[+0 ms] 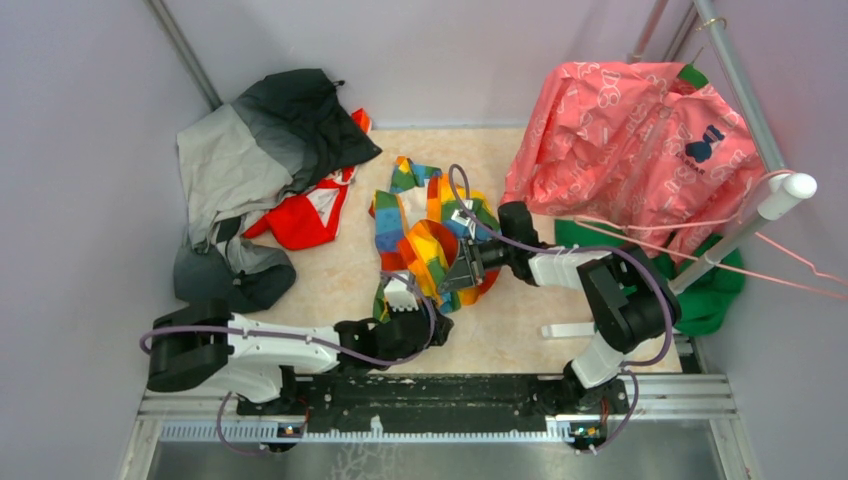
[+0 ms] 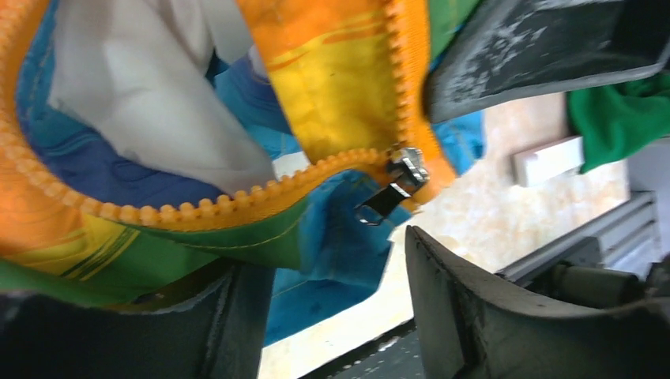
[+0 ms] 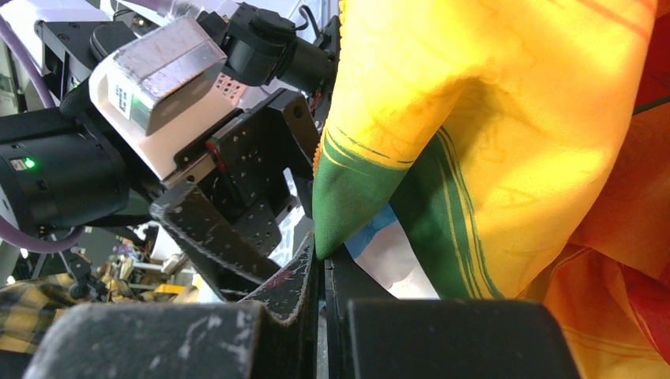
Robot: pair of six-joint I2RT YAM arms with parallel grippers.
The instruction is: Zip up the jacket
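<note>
The rainbow-coloured jacket (image 1: 390, 230) lies mid-table. In the left wrist view its orange zipper (image 2: 269, 192) curves to a metal slider (image 2: 404, 170) with a dangling pull tab (image 2: 382, 201). My left gripper (image 1: 435, 325) is part open just below the tab, its fingers apart. My right gripper (image 1: 455, 280) is shut at the jacket's yellow and green front panel, with the green fold at its fingertips; how much cloth is between them is hard to tell.
Grey and red garments (image 1: 245, 180) lie at the left, pink fabric (image 1: 620, 150) and green cloth (image 1: 700, 310) at the right, beside a metal pole (image 1: 730, 242). A white bar (image 1: 565, 330) lies front right, with bare table around it.
</note>
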